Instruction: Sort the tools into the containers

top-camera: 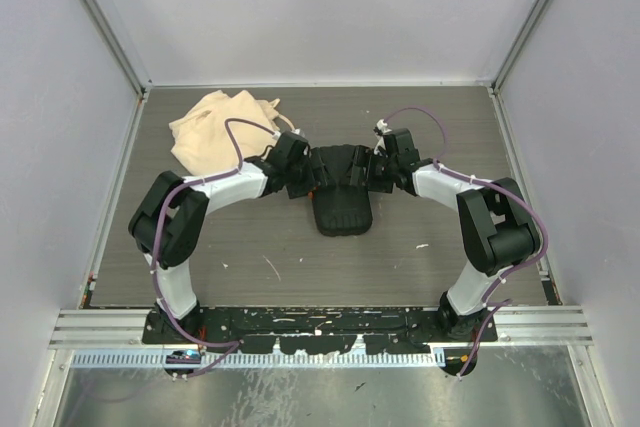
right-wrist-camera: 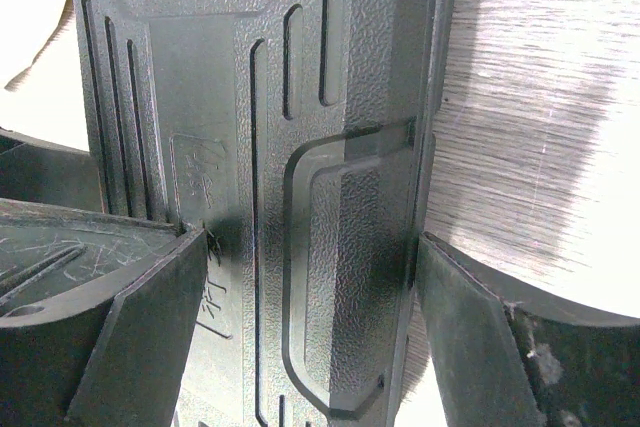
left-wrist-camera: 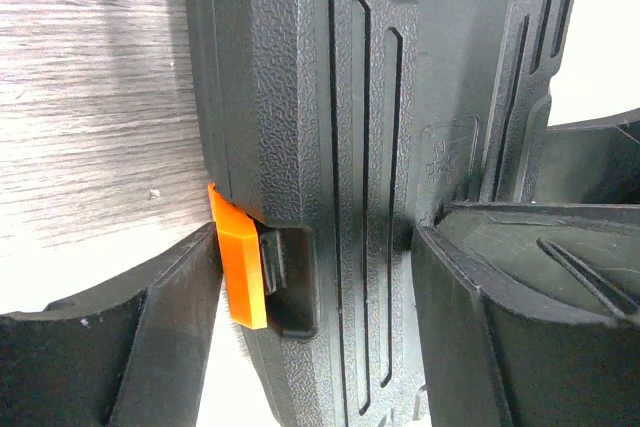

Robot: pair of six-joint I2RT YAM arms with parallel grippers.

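Observation:
A black plastic tool case lies in the middle of the table, a moulded lid with grooves on top and an orange latch on its left side. My left gripper is at that side, its fingers part open around the latch and the case edge in the left wrist view. My right gripper is at the opposite side, fingers either side of the case's edge section in the right wrist view. Whether either grips firmly is unclear. No loose tools are visible.
A cream canvas bag with a strap lies at the back left, close to my left arm. The table is bare at the front and on the right, bounded by white walls at the sides and back.

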